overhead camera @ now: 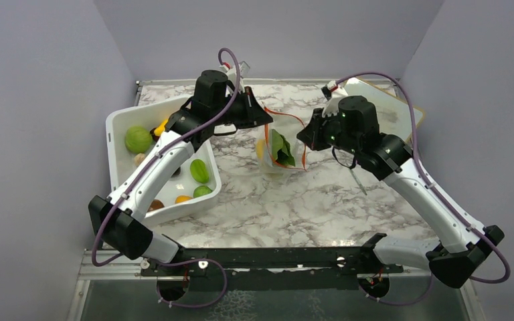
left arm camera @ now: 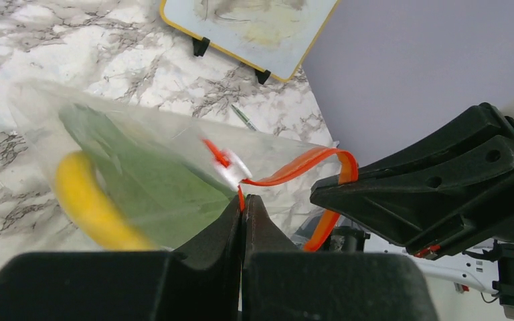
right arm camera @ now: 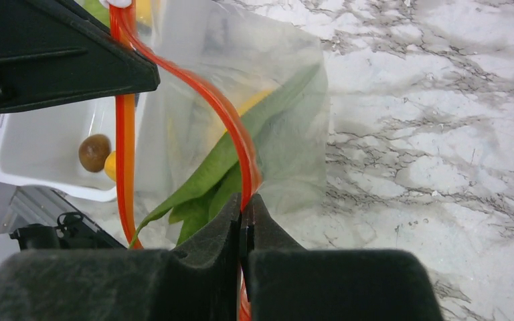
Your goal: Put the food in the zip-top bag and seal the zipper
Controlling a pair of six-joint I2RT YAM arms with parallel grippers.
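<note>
The clear zip bag hangs between my grippers, its red zipper edge spread open. It holds green leaves and a yellow banana-like item. My left gripper is shut on one side of the zipper edge, near the white slider. My right gripper is shut on the other side of the red edge, as the right wrist view shows.
A white bin of mixed produce stands at the left. A yellow-edged board lies back right, with a pen near it. The front table is clear.
</note>
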